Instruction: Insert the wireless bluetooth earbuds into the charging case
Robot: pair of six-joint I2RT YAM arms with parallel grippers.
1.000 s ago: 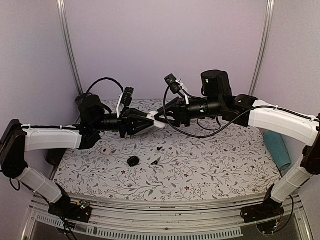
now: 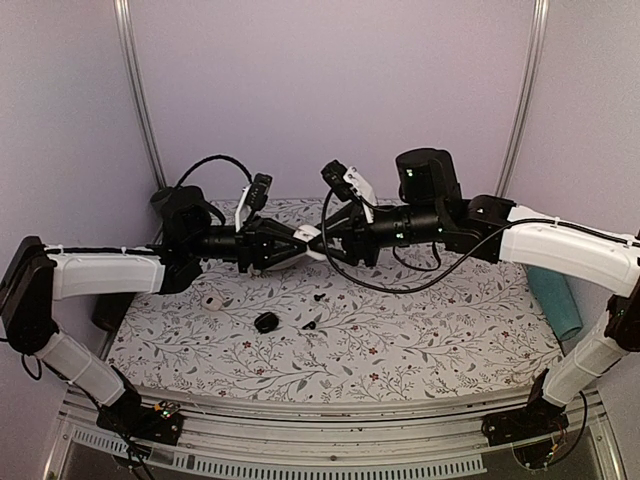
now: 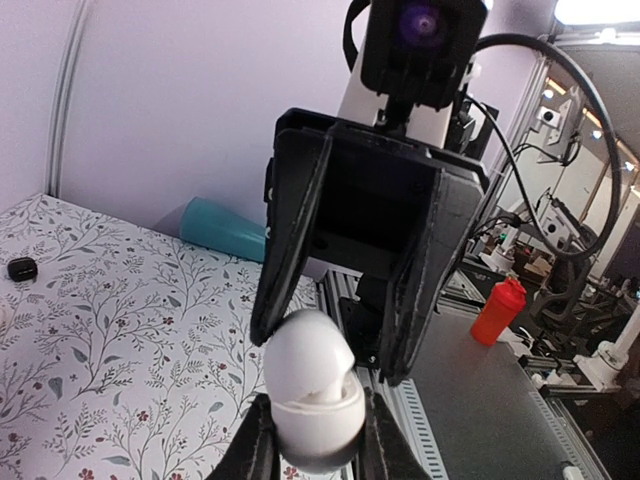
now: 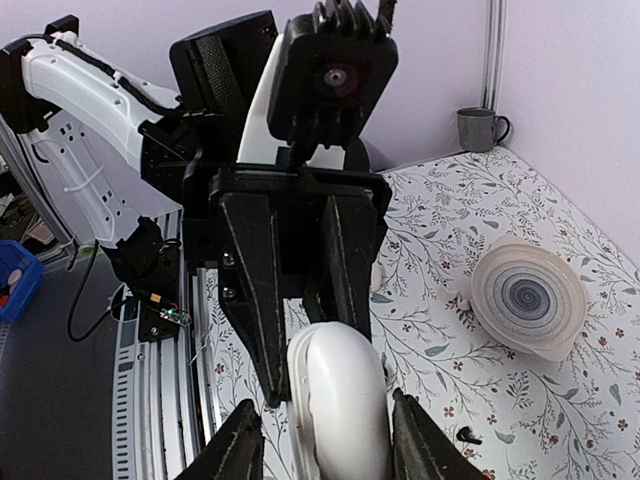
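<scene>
The white charging case [image 2: 309, 241] is held up in mid-air between both arms above the table's middle. My left gripper is shut on it; in the left wrist view its lid seam faces the camera. My right gripper is around the same case from the other side, its fingers part open at the case's sides; whether they touch it is hard to tell. In the right wrist view the case appears as a smooth white rounded body. I cannot make out any earbud at the case.
A translucent round container [image 4: 525, 300] and a grey mug [image 4: 476, 130] stand at the back. Small dark objects [image 2: 266, 322] lie on the floral table [image 2: 400, 350]. A teal roll [image 2: 553, 300] lies at the right edge. The front of the table is clear.
My right arm has shifted slightly left and down, its wrist a little lower around the case. The left arm and case have hardly moved.
</scene>
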